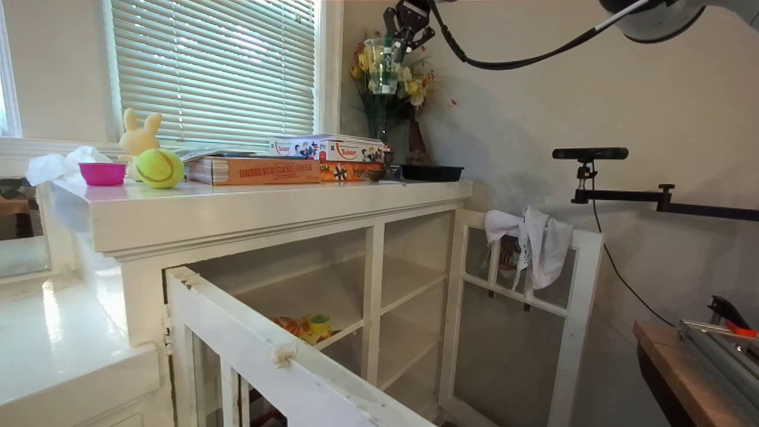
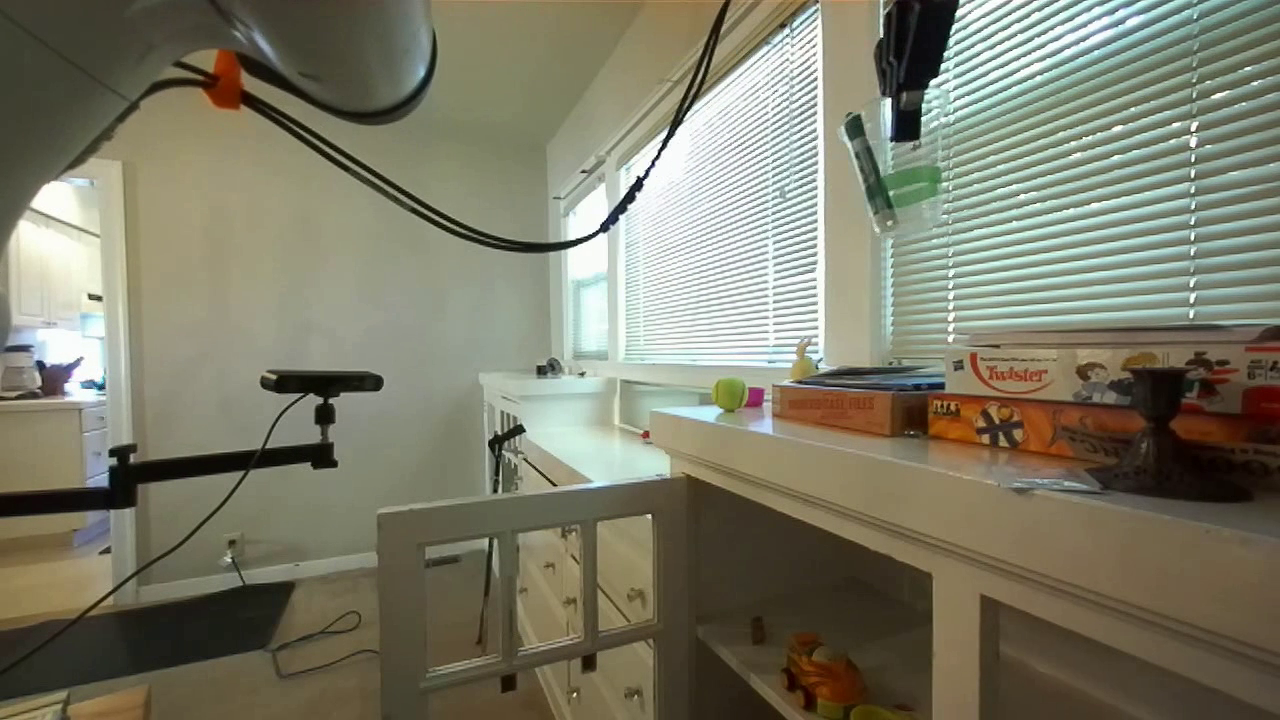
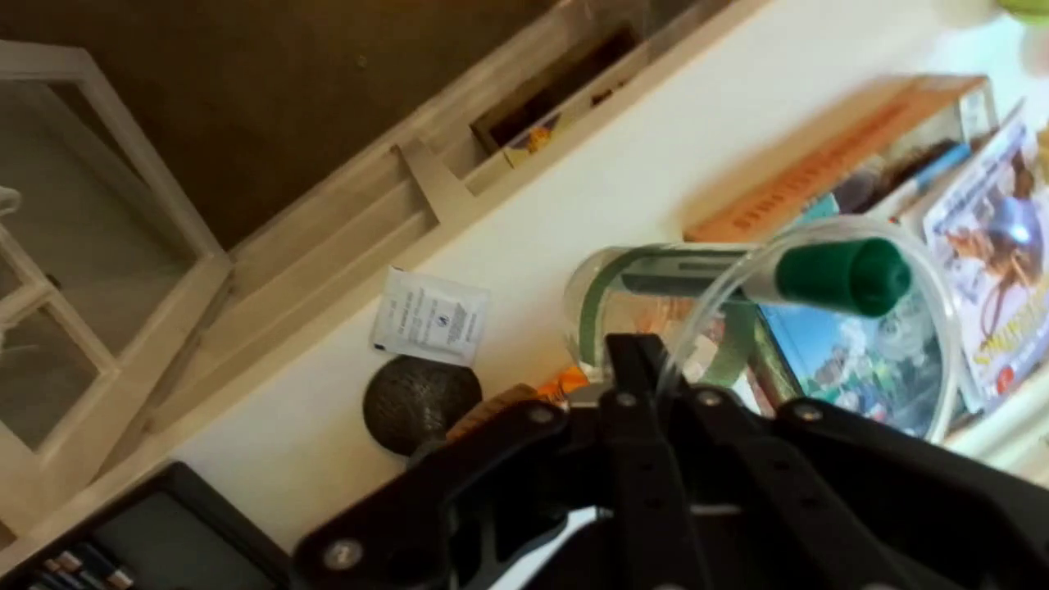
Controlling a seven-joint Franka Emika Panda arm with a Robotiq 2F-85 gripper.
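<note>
A clear plastic cup (image 3: 934, 295) with a green band hangs in the air above the counter, my gripper shut on its wall near the rim. Inside the cup leans a marker with a green cap (image 3: 856, 277). From the first exterior view, the cup (image 1: 382, 84) is high in front of the flowers, well above the counter. The second exterior view shows the cup (image 2: 918, 180) tilted slightly, in front of the blinds, with the marker (image 2: 869, 172) along one side.
Game boxes (image 1: 352, 150), an orange box (image 1: 256, 171), a tennis ball (image 1: 159, 168), a pink bowl (image 1: 102, 174), a dark candle holder (image 2: 1155, 444) and a black tray (image 1: 431, 173) stand on the counter. Both cabinet doors stand open below. Bare counter (image 3: 551, 226) shows along the front.
</note>
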